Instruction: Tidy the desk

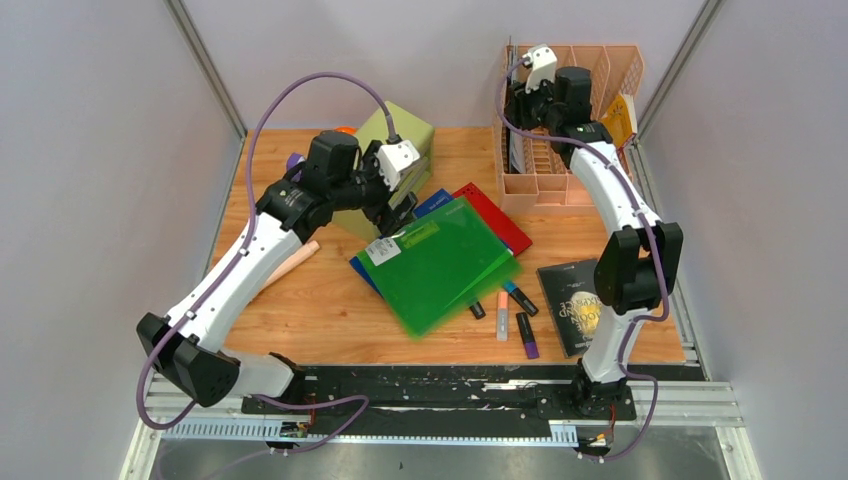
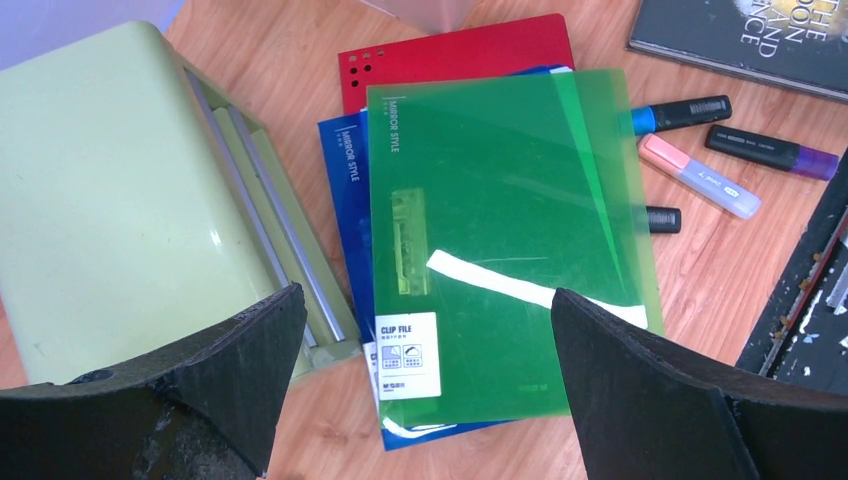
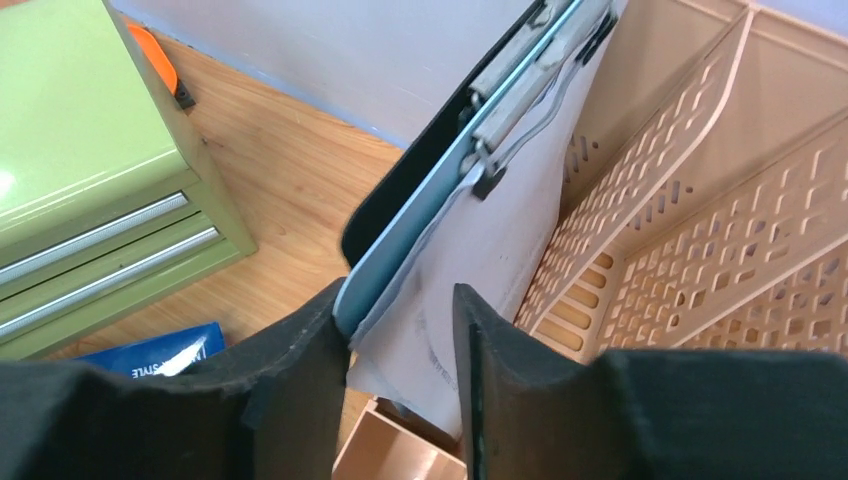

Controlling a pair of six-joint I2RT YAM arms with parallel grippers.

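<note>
A file organizer stands at back right. In the right wrist view my right gripper is at its near end beside upright binders and white papers, fingers part open around their lower edge; whether it grips them is unclear. My left gripper hangs open and empty above green clip file, blue files and red folder. Markers and a dark book lie at front right.
A green drawer box stands left of the files. A pale roll lies at left. Bare wood shows at front left.
</note>
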